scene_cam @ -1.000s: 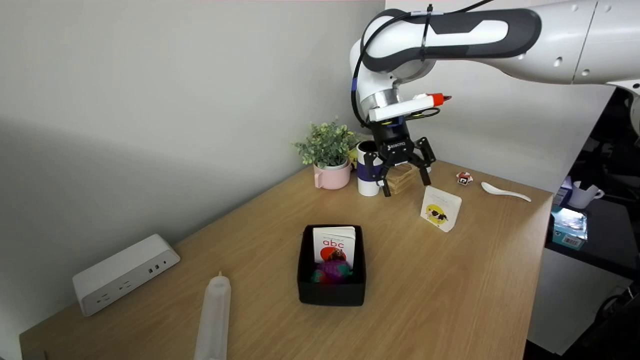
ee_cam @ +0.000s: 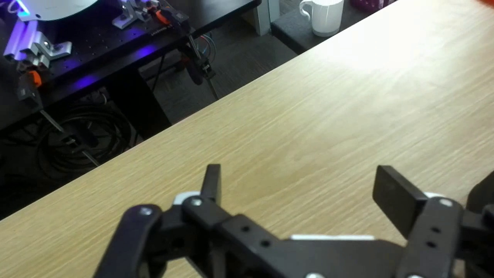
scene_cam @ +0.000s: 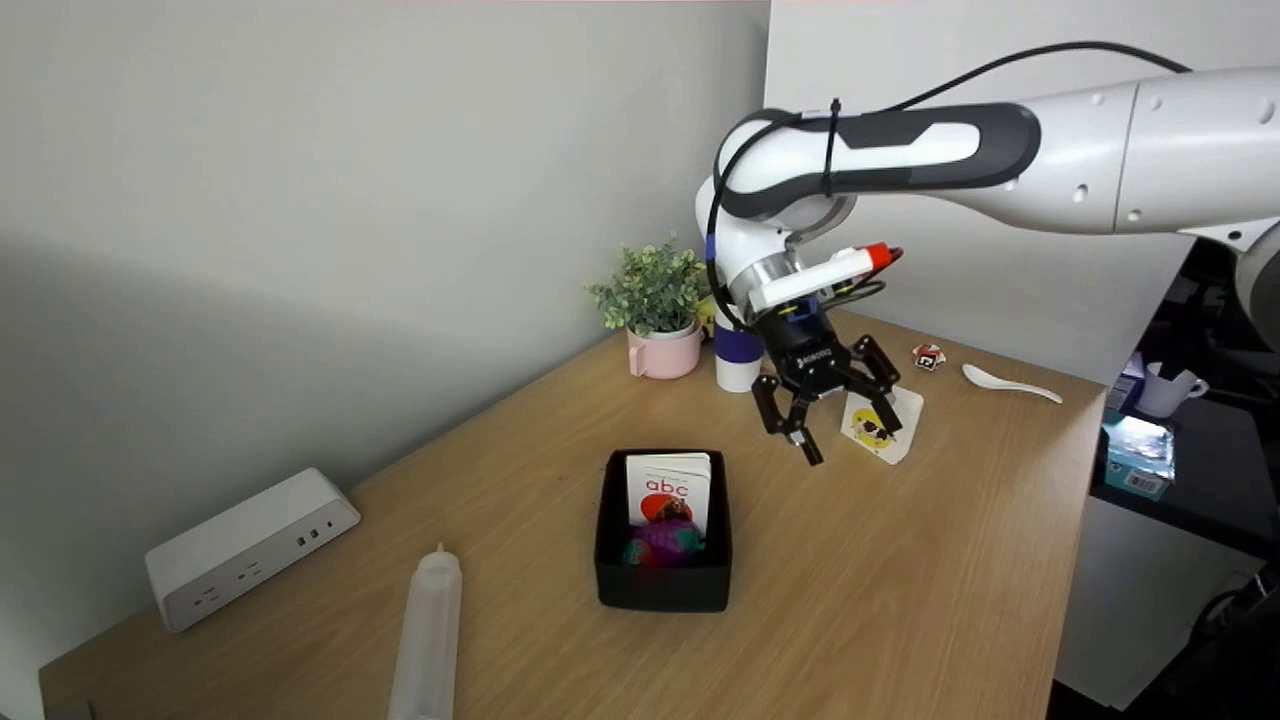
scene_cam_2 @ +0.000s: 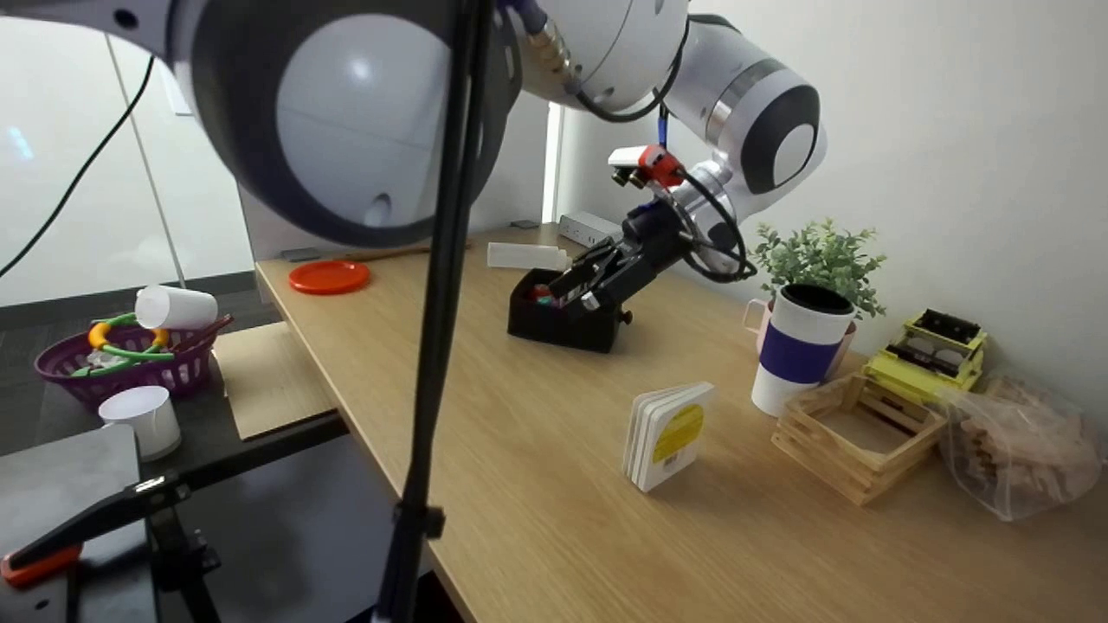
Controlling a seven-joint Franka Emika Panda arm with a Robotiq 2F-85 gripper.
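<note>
My gripper (scene_cam: pixel 852 446) is open above the table, with nothing between its fingers. Bare wood shows beyond the fingertips (ee_cam: pixel 212 183) in the wrist view, with a white mug and a dark bench of equipment past the table's edge. A black box (scene_cam: pixel 663 586) holds an "abc" book (scene_cam: pixel 668 486) and a purple, green and red toy (scene_cam: pixel 667 542); from exterior view 1 it lies to the gripper's left and nearer the camera. A small board book (scene_cam_2: pixel 670 436) with a yellow circle on its cover stands upright on the table. In exterior view 1 the gripper partly covers that book.
By the wall are a potted plant (scene_cam: pixel 654 294), a purple-banded cup (scene_cam_2: pixel 808 348), a wooden crate (scene_cam_2: pixel 862 446) and a bagged bundle (scene_cam_2: pixel 1023 446). A white spoon (scene_cam: pixel 1010 384), a clear bottle (scene_cam: pixel 426 636) and a red plate (scene_cam_2: pixel 329 277) lie farther off. The table's front middle is clear.
My gripper has come lower and toward the camera, shifting slightly right and tilting. It now overlaps the small book in exterior view 1. The box and its contents have not moved.
</note>
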